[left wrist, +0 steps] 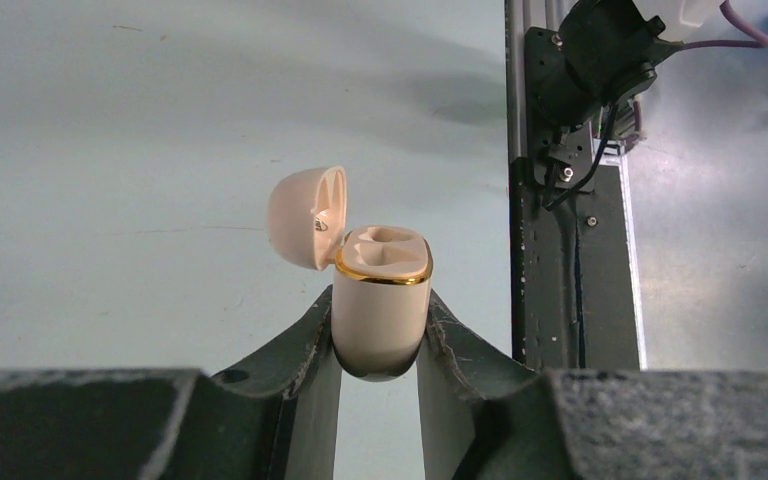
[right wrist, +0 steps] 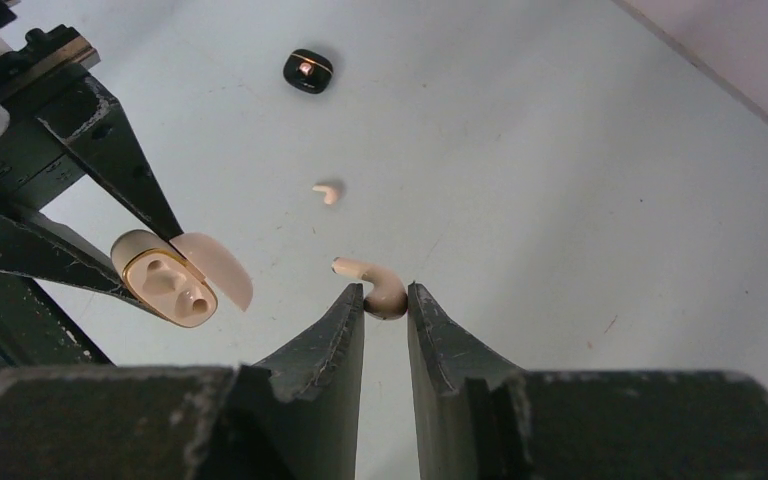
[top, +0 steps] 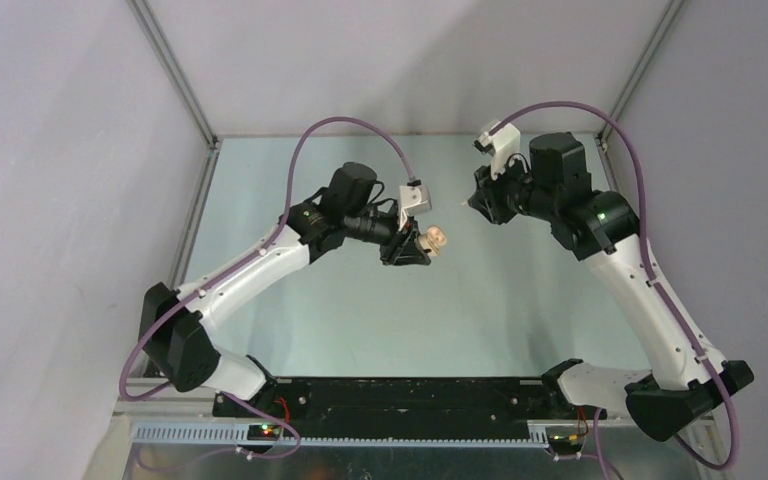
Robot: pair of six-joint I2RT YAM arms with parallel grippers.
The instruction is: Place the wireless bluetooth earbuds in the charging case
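A peach charging case (left wrist: pixel 380 310) with a gold rim is clamped in my left gripper (top: pixel 428 256), its lid (left wrist: pixel 305 215) swung open. Two empty earbud hollows show in its top. In the right wrist view, the same case (right wrist: pixel 165 285) appears at lower left with its hollows facing the camera. My right gripper is shut on one peach earbud (right wrist: pixel 384 292), whose stem points left, away from the fingertips. The held earbud is apart from the case. A second small peach earbud (right wrist: pixel 328 193) lies on the table beyond.
A small black case-like object (right wrist: pixel 308 71) with a gold line sits on the table past the loose earbud. The pale table (top: pixel 380 320) is otherwise bare near the front. A wall (right wrist: pixel 750 60) borders the table's edge.
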